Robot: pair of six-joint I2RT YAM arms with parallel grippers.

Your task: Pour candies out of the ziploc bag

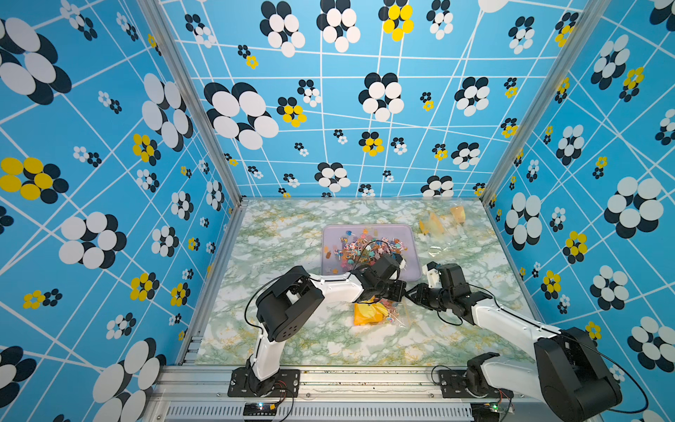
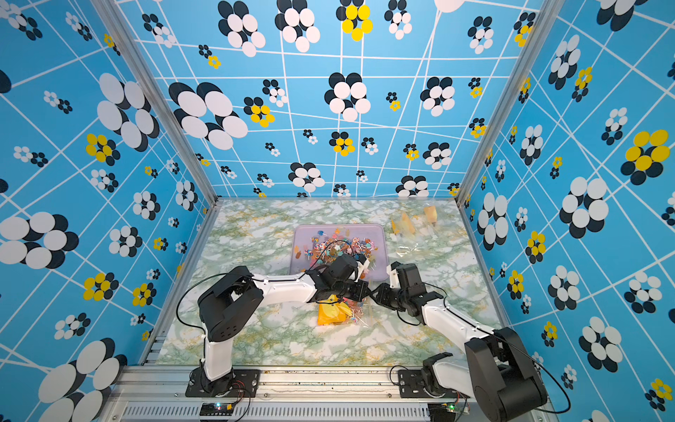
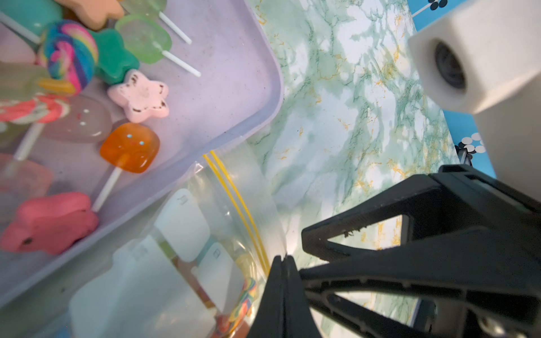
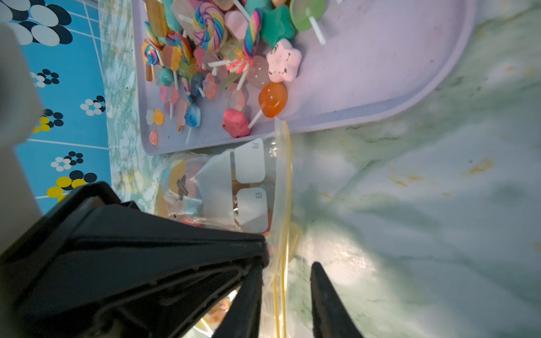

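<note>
The clear ziploc bag (image 3: 208,253) lies in front of the tray, holding candy and some white pieces, with an orange-yellow part (image 1: 369,313) at its near end. Its zip edge with yellow lines (image 4: 286,169) stands at the right side. My left gripper is shut at that zip edge; whether film is between its fingertips cannot be told. My right gripper is part open, its fingers either side of the bag's zip edge, apparently not closed on it.
A lilac tray (image 1: 330,270) full of candies sits just behind the bag. Crumpled clear packets (image 1: 439,221) lie at the back right. The marble table (image 1: 260,225) is clear at left and front.
</note>
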